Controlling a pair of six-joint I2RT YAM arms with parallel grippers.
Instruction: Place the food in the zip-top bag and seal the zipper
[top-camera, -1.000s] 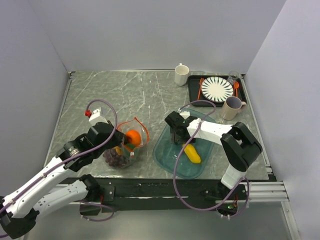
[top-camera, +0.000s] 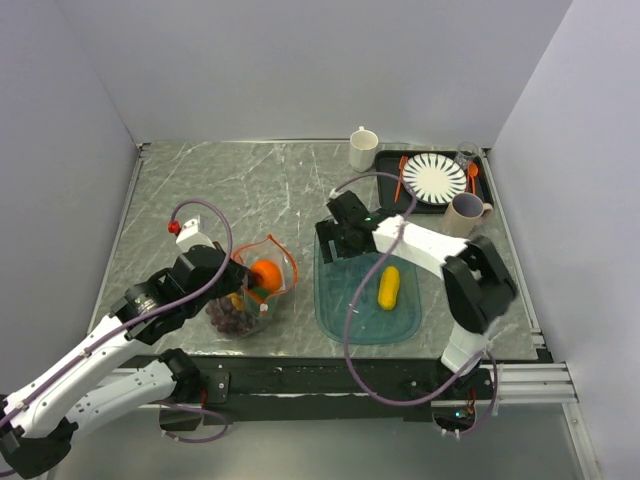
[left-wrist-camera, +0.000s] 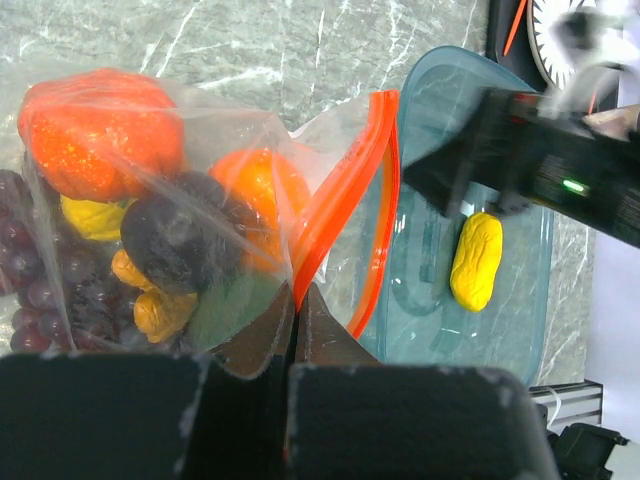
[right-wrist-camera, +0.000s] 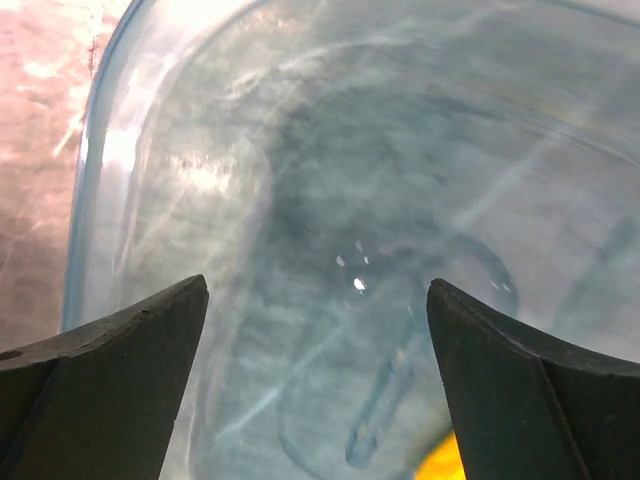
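Observation:
The zip top bag (top-camera: 235, 312) with its orange zipper holds grapes (left-wrist-camera: 45, 295), orange fruits (left-wrist-camera: 100, 130), a dark round fruit (left-wrist-camera: 175, 235) and small yellow pieces. My left gripper is shut at the bag's zipper edge; whether bag film is between its fingers is hard to see. The teal container (top-camera: 355, 320) right of the bag holds a yellow item (top-camera: 388, 288). My right gripper (top-camera: 330, 245) is over the container's back-left part, fingers apart, nothing visible between them in the right wrist view; it is blurred in the left wrist view.
At the back right stand a black tray with a striped plate (top-camera: 433, 176) and orange cutlery, a glass (top-camera: 466, 153) and a taupe mug (top-camera: 462, 215). A white mug (top-camera: 362, 150) stands at the back. The back-left counter is clear.
My right gripper has moved left and toward the back, away from the yellow item, which now lies more upright in view; the container has shifted slightly. The left arm is still.

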